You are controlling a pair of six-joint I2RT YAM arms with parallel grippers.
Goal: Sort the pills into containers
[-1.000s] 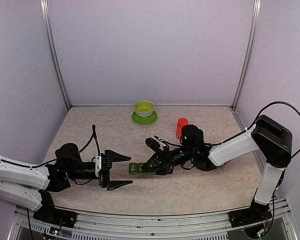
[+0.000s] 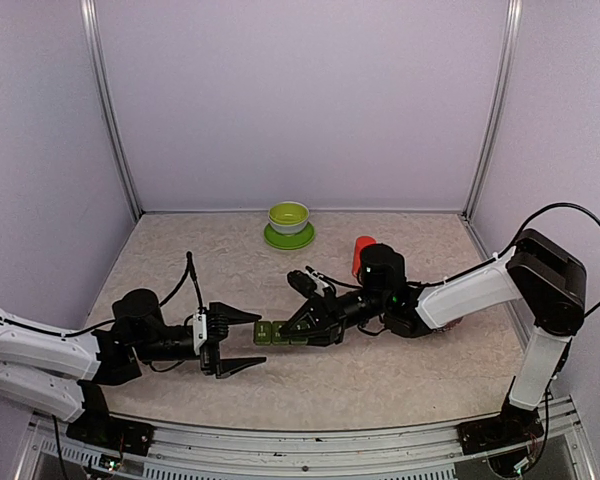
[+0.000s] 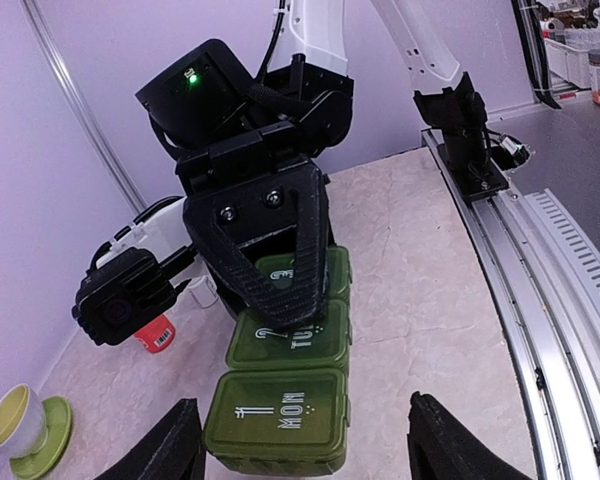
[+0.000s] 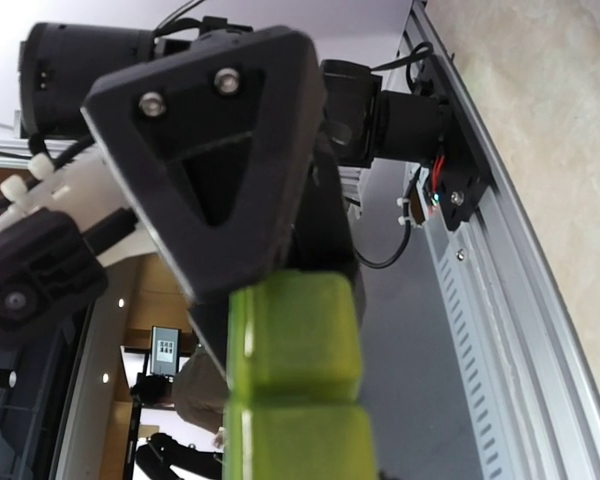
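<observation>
A green weekly pill box point(image 2: 270, 333) is held in the air by my right gripper point(image 2: 307, 331), shut on it; in the left wrist view its end lid point(image 3: 277, 415) reads MON, with TU on the one behind. In the right wrist view the green compartments point(image 4: 298, 340) fill the lower middle. My left gripper point(image 2: 258, 341) is part open, its fingers either side of the box's free end, the upper and lower tips just left of it in the top view. Whether they touch the box cannot be told.
A yellow-green bowl point(image 2: 289, 217) on a green plate point(image 2: 287, 240) and a red cylinder point(image 2: 364, 249) stand at the back. The front middle of the table point(image 2: 310, 395) is clear beneath the grippers.
My right gripper and the pill box have moved slightly up and leftward toward my left gripper, which has barely moved.
</observation>
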